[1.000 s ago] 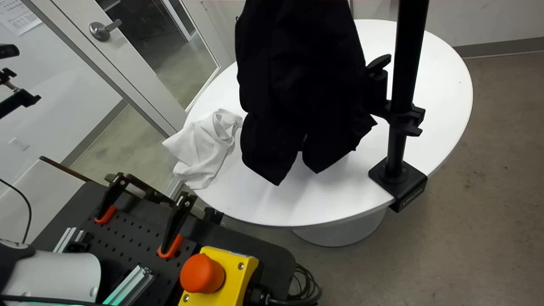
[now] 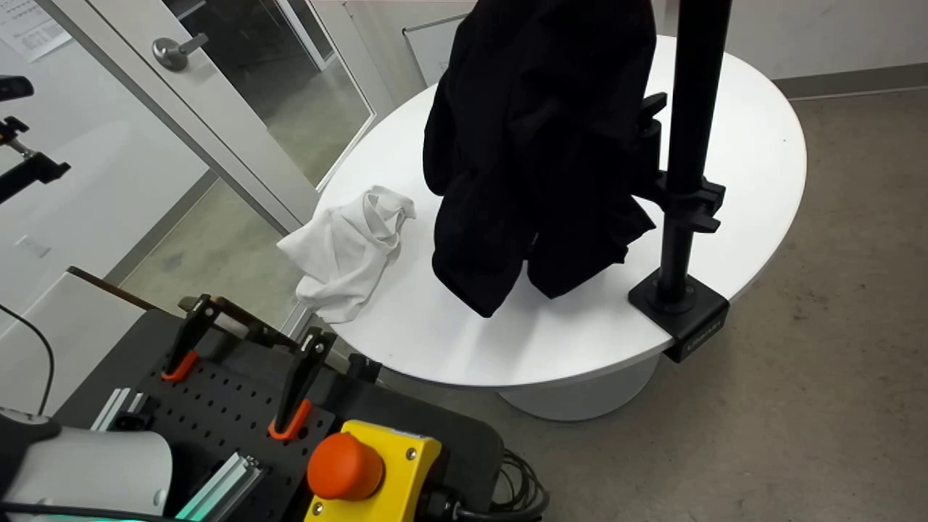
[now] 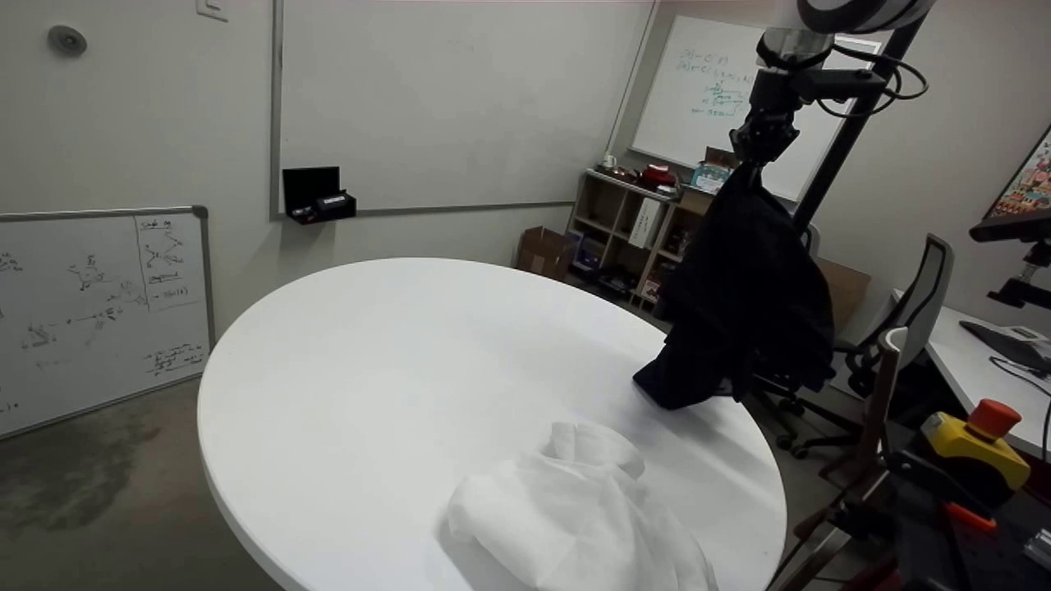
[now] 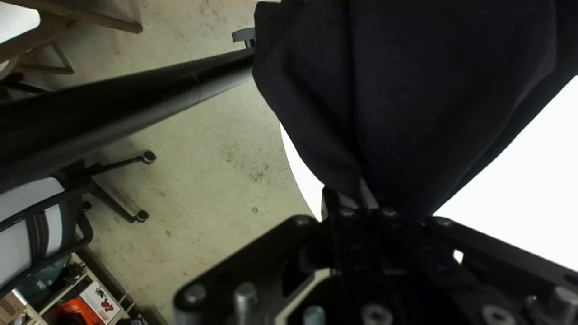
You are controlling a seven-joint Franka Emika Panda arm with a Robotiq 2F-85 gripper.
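A black cloth (image 3: 734, 295) hangs in folds from my gripper (image 3: 756, 159), whose fingers are shut on its gathered top. In the wrist view the dark fabric (image 4: 412, 108) runs out from between the fingers, and my gripper shows at the bottom. From the first exterior side, the black cloth (image 2: 539, 148) hangs over the round white table (image 2: 739, 130); whether its lower tips touch the surface I cannot tell. A crumpled white cloth (image 2: 352, 248) lies on the table's left part, apart from the black one.
A black pole (image 2: 692, 130) with a clamp (image 2: 687, 200) stands at the table's edge, close beside the black cloth. On a dark side cart (image 2: 417, 417) sits a yellow emergency-stop box (image 2: 400, 461). Much of the tabletop (image 3: 394, 374) is bare.
In the first exterior view the black cloth has shifted somewhat to the right, toward the pole, and its folds have swung. The white cloth lies unchanged.
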